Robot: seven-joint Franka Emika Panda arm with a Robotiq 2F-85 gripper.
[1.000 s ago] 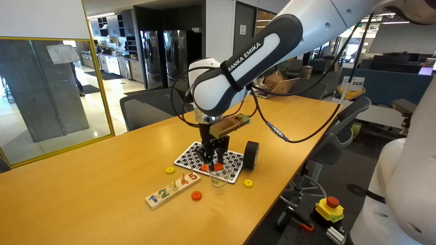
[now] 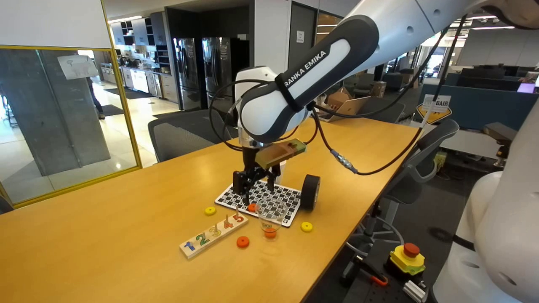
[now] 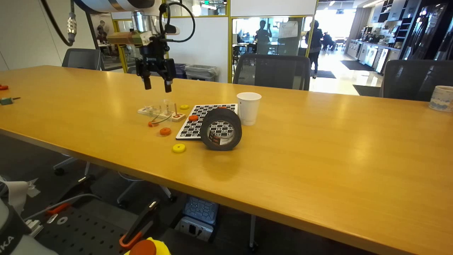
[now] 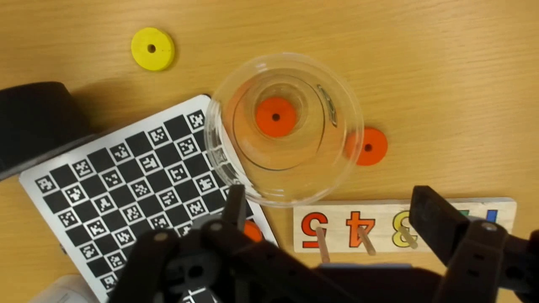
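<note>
Above the table my gripper stands open, its two fingers wide apart with nothing between them. A clear glass cup (image 4: 283, 189) is upright on the table, and an orange ring (image 4: 276, 116) shows at its bottom. Another orange ring (image 4: 371, 147) lies on the wood just outside the cup. A third orange ring (image 4: 252, 230) is on the checkered board (image 4: 135, 187), partly covered by a finger. The wooden number strip (image 2: 214, 235) with pegs lies close to the cup. Yellow rings (image 2: 210, 210) rest on either side of the board.
A black tape roll (image 3: 221, 129) stands on edge at the board. Behind it is a white paper cup (image 3: 248, 108). The front-left of the table in exterior view 1 is bare, and a patterned mug (image 3: 442, 98) stands far right in exterior view 2.
The orange ring that was at my fingers above the cup is now at the cup's bottom. My gripper has opened and risen slightly.
</note>
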